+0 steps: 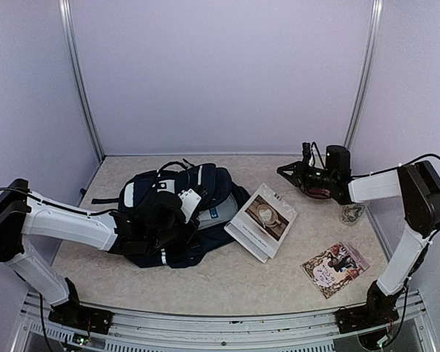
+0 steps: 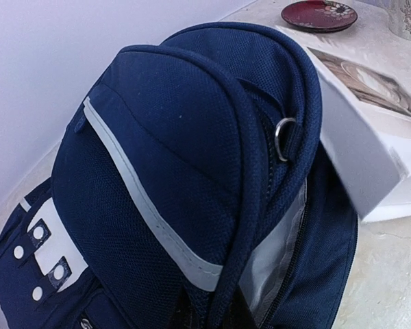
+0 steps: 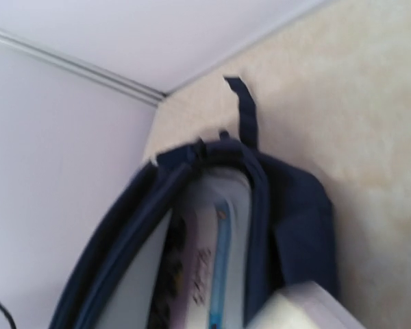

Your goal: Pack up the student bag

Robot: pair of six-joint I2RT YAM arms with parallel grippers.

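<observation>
The navy backpack (image 1: pixel 213 180) lies at left centre with its main compartment part open. My left gripper is shut on the edge of its front panel. A book (image 3: pixel 198 274) with a blue-striped spine stands inside the bag. The thick white coffee-cup book box (image 1: pixel 262 221) is tilted beside the bag's opening, one corner close to the bag. My right gripper (image 1: pixel 284 171) is behind the box's upper edge, with a gap visible between them from above. In the right wrist view a blurred box corner (image 3: pixel 305 308) shows below the bag's open compartment.
A flat patterned booklet (image 1: pixel 335 269) lies at the right front. A dark red plate (image 2: pixel 319 15) and a clear patterned cup (image 2: pixel 407 17) stand at the back right, partly under my right arm. The front middle of the table is clear.
</observation>
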